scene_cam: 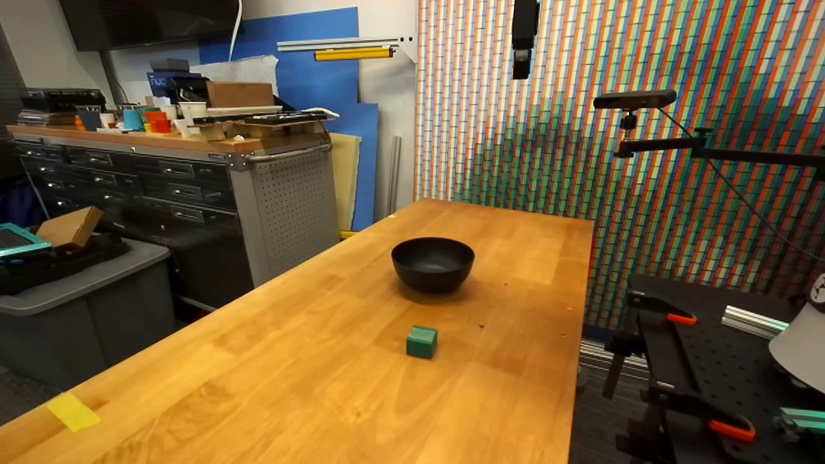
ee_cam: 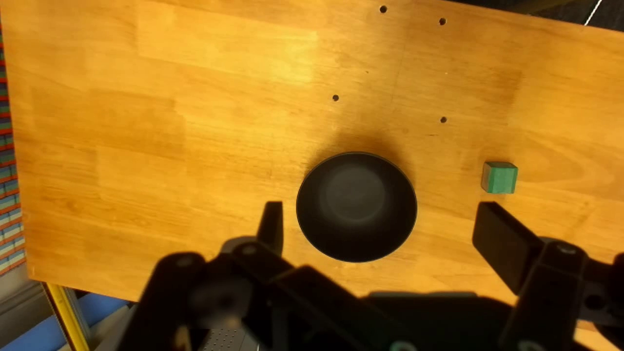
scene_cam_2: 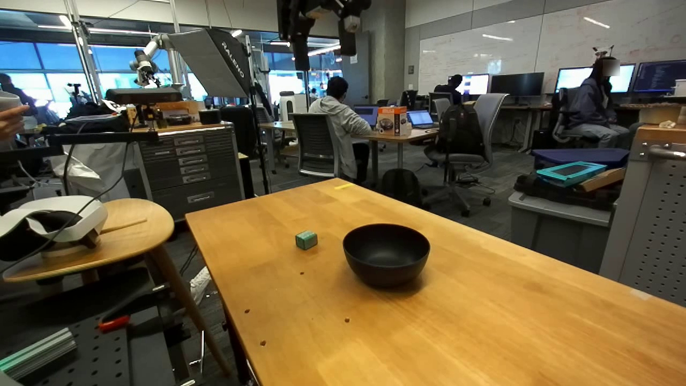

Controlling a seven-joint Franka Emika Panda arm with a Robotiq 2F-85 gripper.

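Observation:
A black bowl (scene_cam: 433,265) stands upright on the wooden table (scene_cam: 309,348), and from above its inside (ee_cam: 355,204) looks empty. Beside it, apart from the bowl, lies a small green block (scene_cam: 421,341); the wrist view has this block (ee_cam: 501,178) to the bowl's right. High over the table is my gripper (scene_cam_2: 325,58), touching neither of them. The wrist view shows the gripper with its fingers spread wide and only the bowl, block and table visible far below, so it is open and empty.
Yellow tape (scene_cam: 73,412) marks the table's near left part. A camera on an arm (scene_cam: 634,100) and a black bench (scene_cam: 719,348) stand beyond the right edge. The tabletop around bowl and block is clear.

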